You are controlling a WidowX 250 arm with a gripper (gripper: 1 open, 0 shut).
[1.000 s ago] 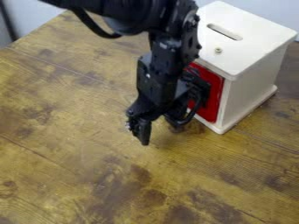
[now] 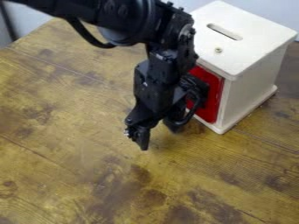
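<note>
A white wooden box (image 2: pixel 251 66) with a slot in its top stands at the upper right, its red front panel (image 2: pixel 209 106) facing left and partly hidden by the arm. My black gripper (image 2: pixel 156 131) hangs low, just left of that panel, its fingers pointing down near the wooden table. The fingers appear apart, one near the box's lower front corner and one further left. Nothing shows between them, though dark parts overlap there.
The wooden table (image 2: pixel 65 149) is clear to the left and in front. A pale wall runs behind the box at the upper right.
Compared with a second ago, the upper arm sits slightly differently and the gripper has shifted very slightly. The box has not visibly moved.
</note>
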